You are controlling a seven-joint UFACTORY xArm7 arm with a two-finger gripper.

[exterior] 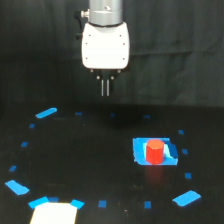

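A red round-looking block (154, 151) rests on a small patch marked out with blue tape (139, 145) over a pale surface, right of the table's middle. High above the far part of the table hangs my gripper (105, 88), pointing down under its white hand. It is well up and to the left of the red block, touching nothing. Two thin fingers show as narrow light strips with a dark strip between them. I see no object held there, but how far apart they stand is too small to tell.
Strips of blue tape (187, 198) and several small blue marks outline the black table. A pale object (53, 213) is cut off by the bottom edge at the left. Between it and the red block the table is clear. Dark curtains hang behind.
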